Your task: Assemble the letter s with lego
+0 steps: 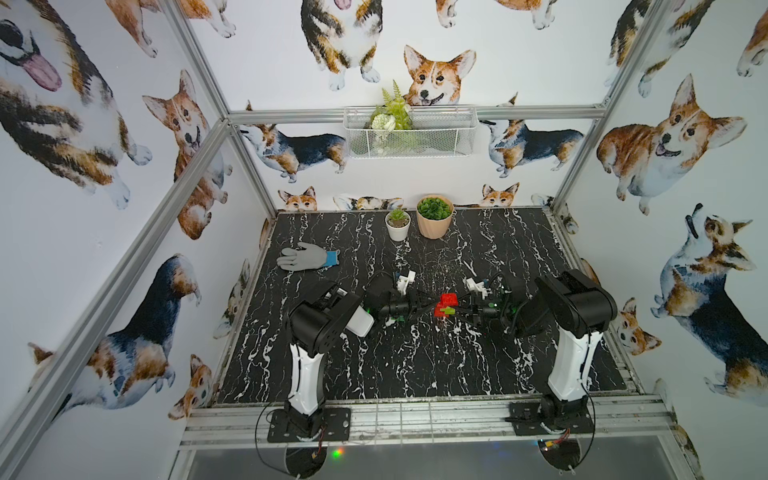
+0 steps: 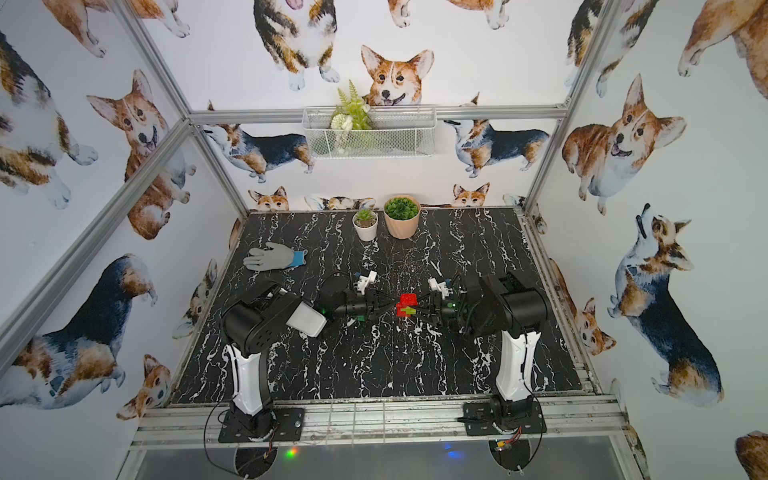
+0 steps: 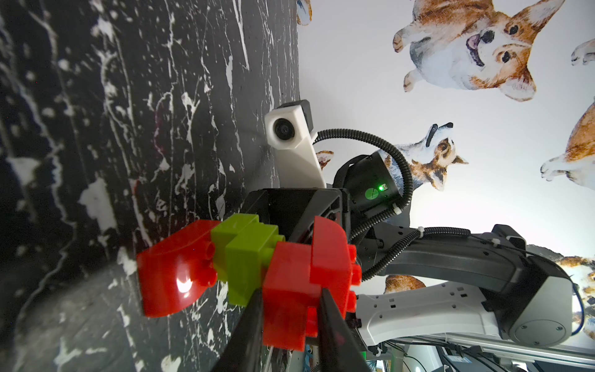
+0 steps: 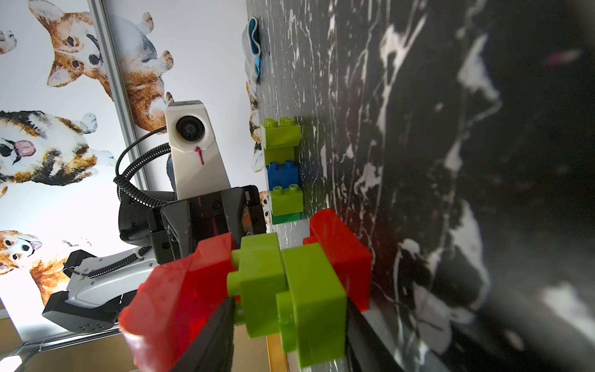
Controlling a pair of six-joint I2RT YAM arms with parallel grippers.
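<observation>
An assembly of red and lime bricks (image 2: 406, 301) sits between my two facing grippers near the middle of the table. In the left wrist view my left gripper is shut on red bricks (image 3: 288, 291), which join lime bricks (image 3: 244, 260). In the right wrist view my right gripper has its fingers either side of the lime brick (image 4: 316, 303); whether they grip it I cannot tell. A curved red brick (image 3: 173, 272) shows at the end of the assembly, low over the table. A row of lime, blue and green bricks (image 4: 284, 176) lies beyond my left gripper.
A grey glove (image 1: 302, 256) lies at the back left. A small white pot (image 1: 397, 228) and a larger tan pot (image 1: 433, 224) stand at the back middle. The table's back right and front middle are clear.
</observation>
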